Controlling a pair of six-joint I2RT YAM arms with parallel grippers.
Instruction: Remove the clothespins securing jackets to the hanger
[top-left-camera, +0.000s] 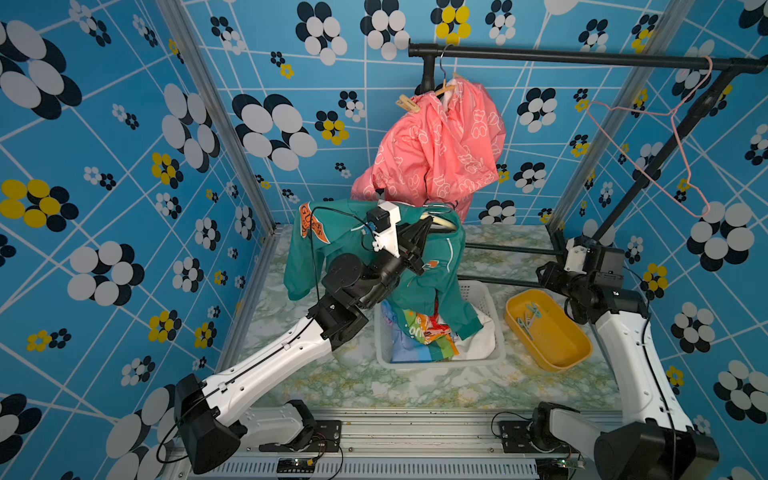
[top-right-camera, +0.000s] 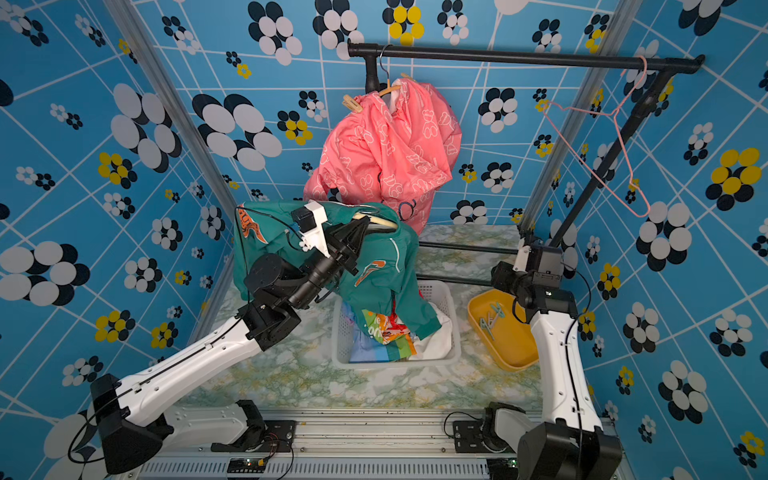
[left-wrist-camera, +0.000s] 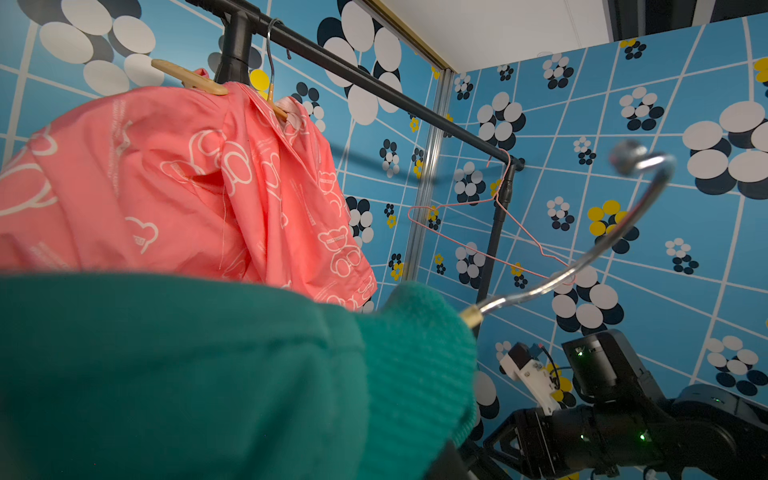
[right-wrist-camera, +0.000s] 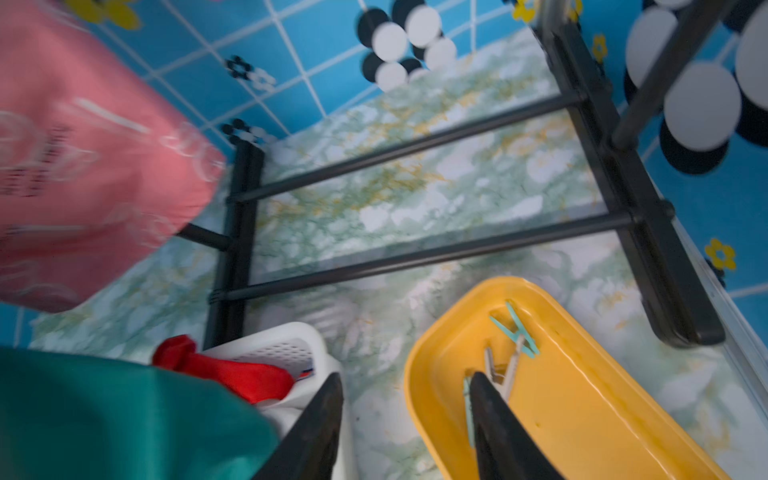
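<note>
Above the laundry basket hangs the green jacket (top-left-camera: 428, 276), its hanger's metal hook (left-wrist-camera: 576, 272) free of the rail. My left gripper (top-right-camera: 360, 228) is shut at the collar on the jacket's hanger; cloth hides the fingertips in the left wrist view. My right gripper is open and empty, near the yellow tray (right-wrist-camera: 552, 320). Several clothespins (right-wrist-camera: 512, 348) lie inside that tray. Behind, a pink jacket (top-left-camera: 436, 148) hangs from the rail on a wooden hanger (left-wrist-camera: 188, 77). I cannot make out a clothespin on either jacket.
The white basket (top-left-camera: 384, 344) under the green jacket holds loosely heaped clothes. An empty pink wire hanger (top-left-camera: 628, 108) hangs at the right on the black rack rail (top-left-camera: 552, 56). Low rack bars (right-wrist-camera: 440, 252) cross the table behind the tray.
</note>
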